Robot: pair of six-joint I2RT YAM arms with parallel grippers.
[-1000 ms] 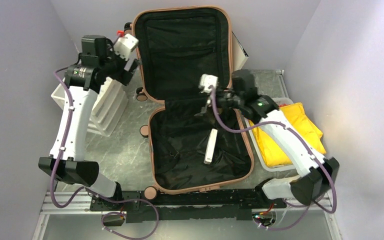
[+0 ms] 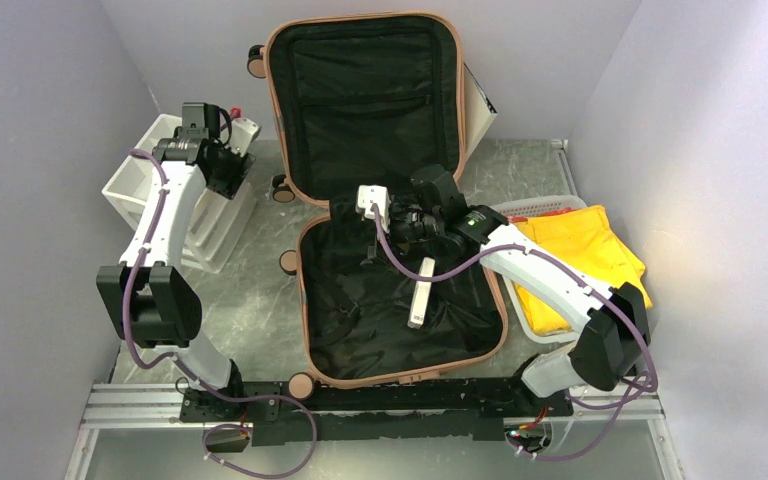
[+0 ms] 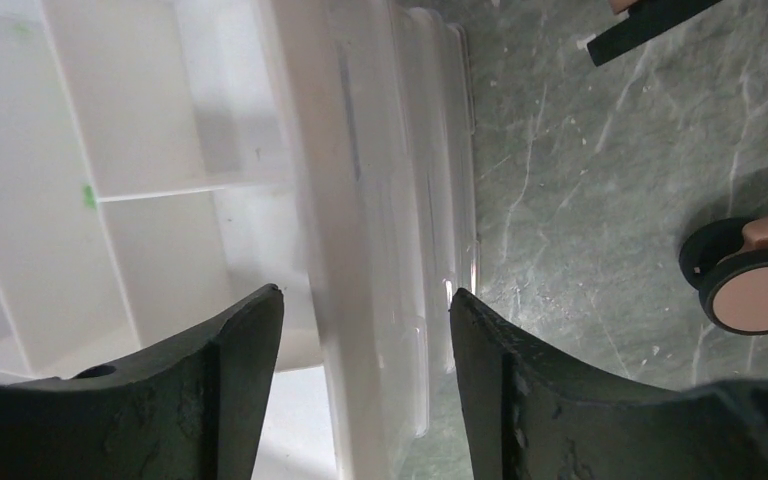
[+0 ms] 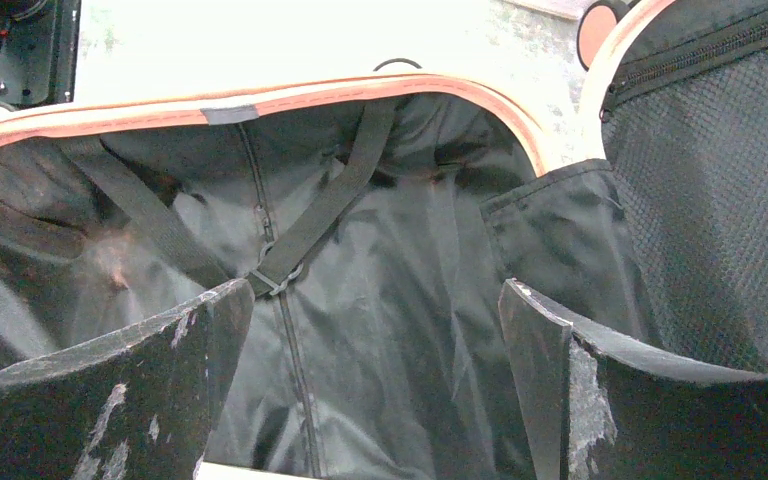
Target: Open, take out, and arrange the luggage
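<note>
The suitcase (image 2: 370,340) lies open, lid (image 2: 363,100) raised at the back, with a slim white box (image 2: 421,292) inside. At the left stand white stacked bins (image 2: 125,180). My left gripper is open over them, fingertips either side of a translucent rim (image 3: 345,260); contact is unclear. My right gripper hangs open above the suitcase's black lining, with straps below and nothing visible between its fingers. At the right a basket (image 2: 520,310) holds folded yellow cloth (image 2: 575,250).
Suitcase wheels (image 2: 287,262) jut leftward toward the bins. Grey floor shows between them. Walls enclose the back and both sides.
My left gripper has moved down and slightly left onto the bins over the last second. My right gripper has moved left and down over the suitcase.
</note>
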